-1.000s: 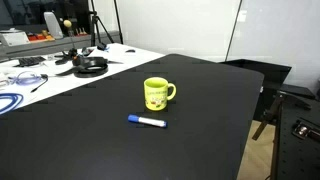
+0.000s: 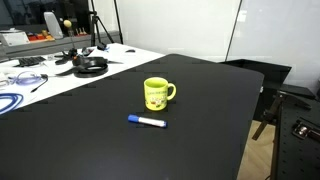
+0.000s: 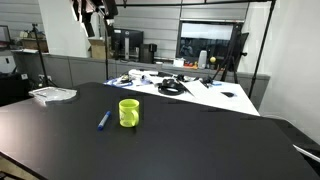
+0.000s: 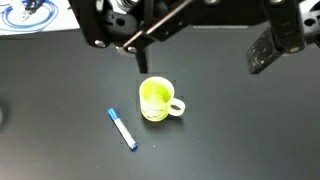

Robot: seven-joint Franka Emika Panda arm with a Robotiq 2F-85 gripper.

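A yellow-green mug (image 2: 157, 94) stands upright on the dark table, its handle pointing right in exterior view 1. Close by lies a white marker with a blue cap (image 2: 147, 121), apart from the mug. From the wrist, I look down into the mug (image 4: 156, 97), with the marker (image 4: 122, 128) to its left. My gripper is open, its two fingers wide apart at the top of the wrist view and nothing between them. In exterior view 2 the gripper (image 3: 97, 38) hangs high above the table, well clear of the mug (image 3: 129, 113) and marker (image 3: 104, 120).
A clear plastic tray (image 3: 54, 94) rests at the table's left in exterior view 2. Behind, a white table holds a black headset (image 2: 88, 66) and blue cables (image 2: 10, 101). Most of the dark table (image 2: 215, 110) is bare.
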